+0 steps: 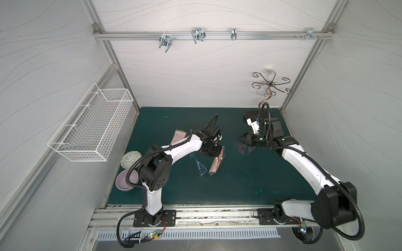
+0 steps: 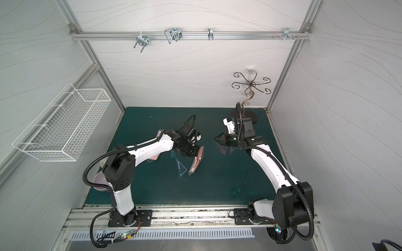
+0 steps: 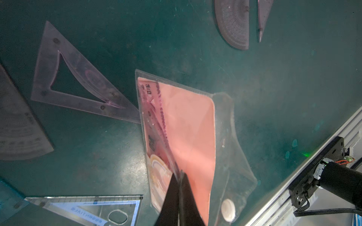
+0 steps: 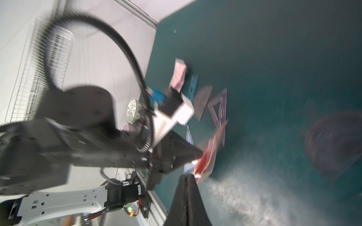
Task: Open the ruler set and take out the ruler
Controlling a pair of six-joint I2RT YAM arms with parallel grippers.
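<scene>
A clear plastic pouch point(image 3: 177, 120) with a pink card in it lies beneath my left gripper. The left fingers are shut on the film of its opening, and the pouch stands tilted in the right wrist view. My right gripper is shut with nothing between its fingers; in the top left view it hovers above a protractor point(image 1: 240, 148) and a triangle ruler. More clear rulers are on the table: a triangle point(image 3: 83, 75) touching the pouch's side, another protractor point(image 3: 18, 124) and a blue-printed set square point(image 3: 94, 209).
A pink packet point(image 1: 178, 136) lies behind the left arm. At the left edge are a patterned dish point(image 1: 131, 159) and a mauve bowl point(image 1: 126, 179). Behind the right gripper stands a curled metal stand point(image 1: 270, 83). The right front table is clear.
</scene>
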